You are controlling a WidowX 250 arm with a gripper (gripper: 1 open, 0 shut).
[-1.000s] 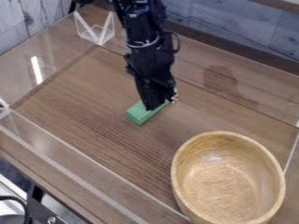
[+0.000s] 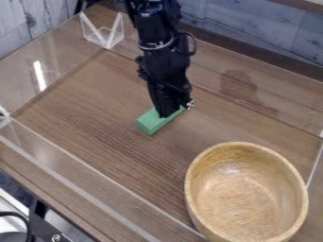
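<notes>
A green rectangular block (image 2: 159, 120) lies flat on the wooden table. The black gripper (image 2: 169, 99) hangs just over its upper right end, partly covering it. Its fingertips are dark and small here; nothing shows held between them, and whether they touch the block is unclear.
A large round tan bowl (image 2: 246, 203) stands at the lower right. The wooden table (image 2: 76, 132) is clear to the left of the block and at the right behind the bowl. A grey panelled wall runs along the back, and black cables lie at the lower left corner.
The gripper has shifted very slightly, apparently upward. The green block lies where it was.
</notes>
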